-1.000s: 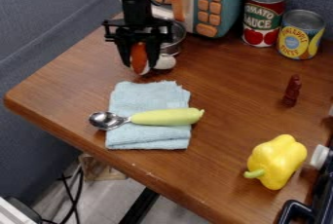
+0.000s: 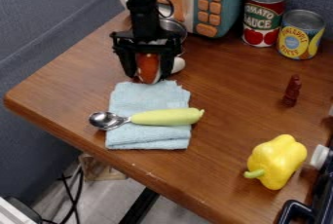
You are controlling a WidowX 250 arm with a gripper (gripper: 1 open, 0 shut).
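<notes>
My black gripper (image 2: 147, 53) is low over the back left of the wooden table, around an orange-red object (image 2: 148, 67) that stands just behind the folded light blue towel (image 2: 143, 139); whether the fingers grip it is hard to tell. A small white object (image 2: 176, 65) is partly hidden at its right. An ice cream scoop with a pale yellow handle (image 2: 162, 117) lies across the towel.
A metal pot (image 2: 173, 26), a toy microwave (image 2: 215, 6), a tomato can (image 2: 263, 23) and a yellow can (image 2: 301, 41) stand at the back. A small red bottle (image 2: 291, 91) and yellow pepper (image 2: 275, 162) are at right.
The gripper and the orange-red object have shifted slightly toward the front, closer to the towel, since one second ago.
</notes>
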